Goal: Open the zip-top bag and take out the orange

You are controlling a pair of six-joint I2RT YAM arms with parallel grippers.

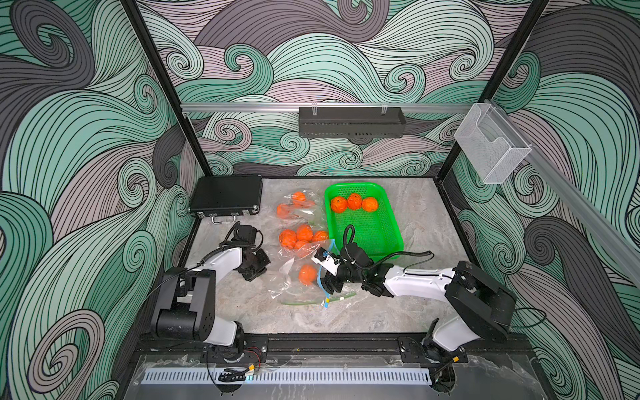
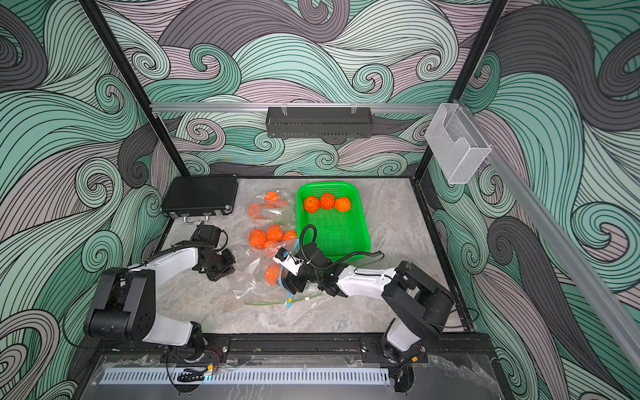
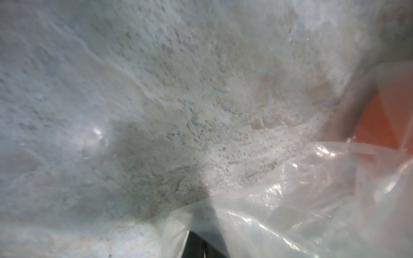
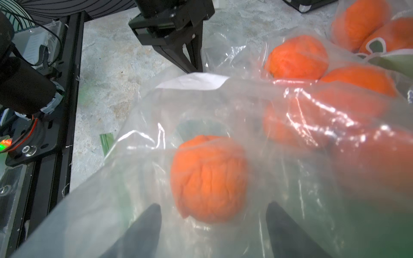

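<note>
The zip top bag is clear film lying across the table's middle, with a green strip along its front edge. One orange is in its front part, seen through film. My left gripper is shut on the bag's left edge; film gathers at its fingertips in the left wrist view. Hazy behind film, the two fingers of my right gripper stand apart, one on either side of the orange, with a gap showing beside the fruit. Whether the fingers are fully inside the bag I cannot tell.
More bagged oranges lie behind, and another bag farther back. The green basket holds three oranges at its back end; its front is empty. A black case stands back left.
</note>
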